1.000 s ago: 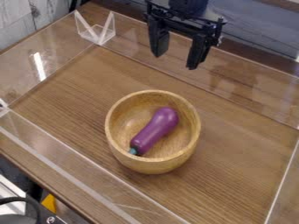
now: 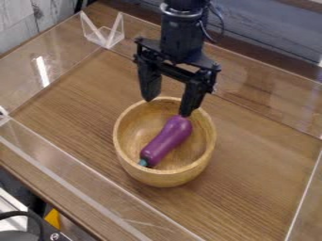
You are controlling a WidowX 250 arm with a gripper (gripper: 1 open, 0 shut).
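Observation:
A purple elongated object (image 2: 168, 138), like an eggplant with a small teal end, lies diagonally in a tan round bowl (image 2: 193, 162) in the lower middle of the camera view. My black gripper (image 2: 171, 87) hangs open just above the bowl's back rim, its two fingers spread left and right, with nothing between them.
The wooden tabletop (image 2: 258, 160) is mostly clear around the bowl. A clear plastic piece stands at the left edge, and black cables lie at the lower left corner. A wall runs along the back.
My gripper has moved from the back of the table forward and down toward the bowl, staying open. The bowl and purple object have not moved.

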